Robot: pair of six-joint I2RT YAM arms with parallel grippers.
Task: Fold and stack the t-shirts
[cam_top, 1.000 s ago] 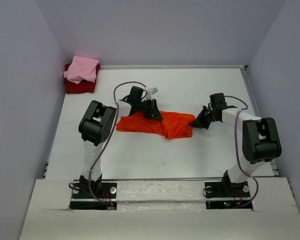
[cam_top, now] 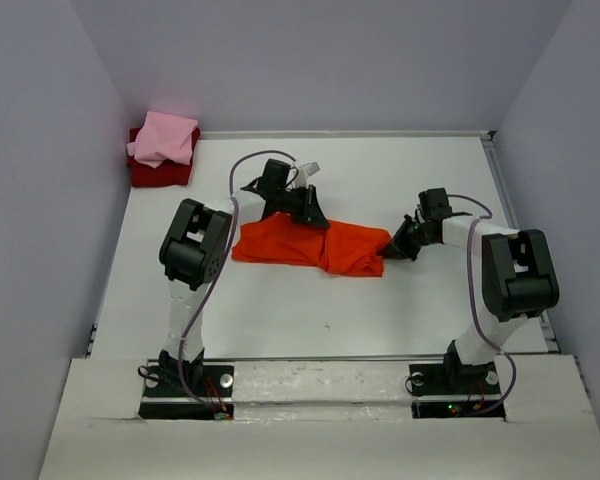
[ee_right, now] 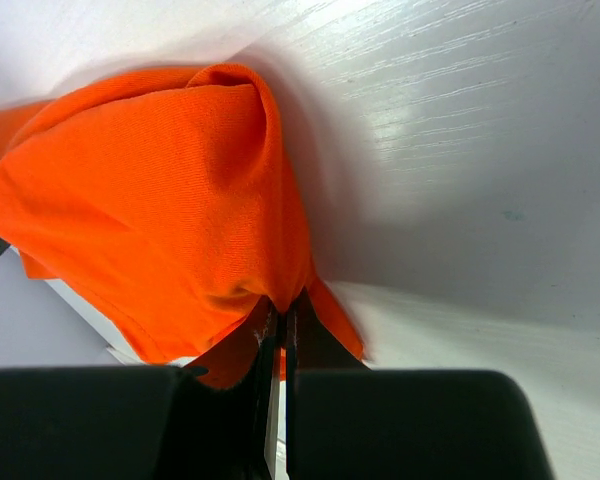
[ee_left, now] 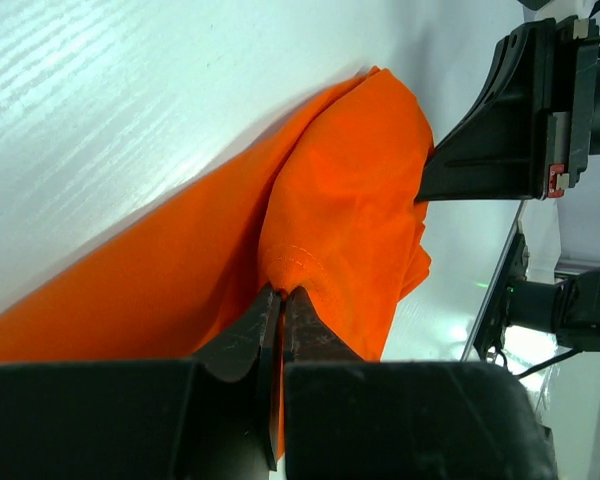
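Observation:
An orange t-shirt point(cam_top: 354, 249) lies across the middle of the white table, bunched into folds. My left gripper point(cam_top: 320, 221) is shut on its upper middle; in the left wrist view its fingertips point(ee_left: 285, 300) pinch a ridge of the cloth. My right gripper point(cam_top: 390, 250) is shut on the shirt's right end; in the right wrist view the cloth gathers into the fingertips point(ee_right: 286, 305), with folds fanning out to the left.
A pink folded cloth point(cam_top: 163, 137) rests on a dark red one point(cam_top: 160, 177) at the table's back left corner. The table point(cam_top: 310, 320) is clear in front of and behind the orange shirt.
My left gripper has moved slightly toward the back of the table with the cloth, and the shirt's middle has straightened a little. The right gripper has shifted only very slightly.

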